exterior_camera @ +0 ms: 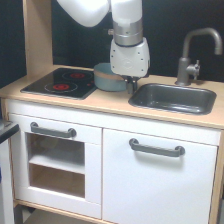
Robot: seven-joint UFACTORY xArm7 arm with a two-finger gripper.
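Note:
A grey-blue pot point(106, 78) stands on the counter between the black cooktop point(62, 83) and the sink, close to the cooktop's right edge. My gripper point(131, 87) points down just right of the pot, near the sink's left rim, and covers part of the pot's right side. Its fingers are small and dark here, so neither their opening nor any contact with the pot can be made out.
The steel sink point(174, 97) fills the counter's right part, with a tall grey faucet point(186, 62) behind it. Below are an oven-like door point(85, 165) with a dark handle and a white cabinet door point(150, 185). A narrow strip of wooden counter point(110, 112) runs free in front.

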